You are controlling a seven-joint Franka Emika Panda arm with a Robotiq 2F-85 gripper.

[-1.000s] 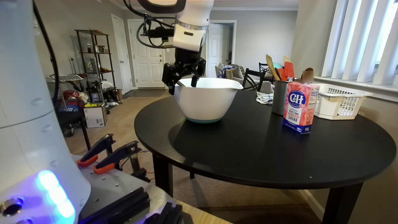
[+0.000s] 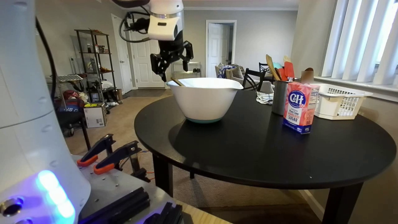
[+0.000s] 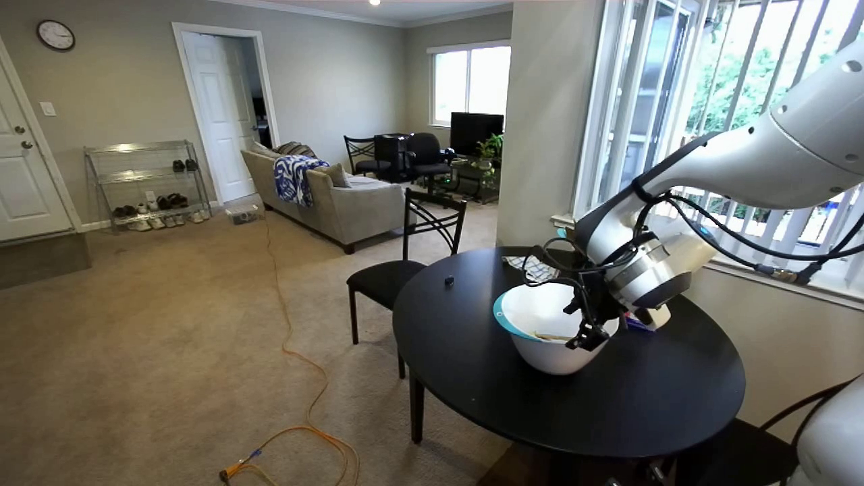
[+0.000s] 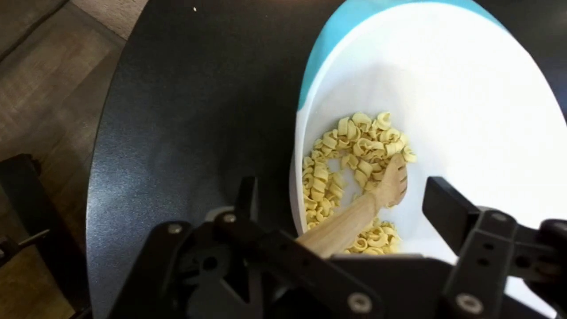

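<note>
On the black table stands a white mixing bowl (image 2: 207, 100) with a teal rim patch and base. Inside it, in the wrist view, lies pale curled pasta (image 4: 366, 143), gathered along one wall. A wooden spoon with a slotted head (image 4: 353, 218) rests in the pasta, its handle leaning over the bowl's edge; its upper handle is hidden by the gripper in that view. My gripper (image 2: 174, 72) is open above the bowl's left rim, fingers spread wide on either side of the spoon. Nothing is held, and the spoon handle (image 2: 177, 81) shows just below the fingers.
Right of the bowl stand a pink sugar carton (image 2: 298, 108), a metal utensil holder (image 2: 279, 97) and a white basket (image 2: 345, 106). A checked cloth (image 2: 265, 98) lies behind. The front of the round table (image 2: 238, 156) is clear.
The gripper has risen and moved left, and its fingers are still wide apart. Both bowl and carton stand where they were; the spoon still leans on the rim.
</note>
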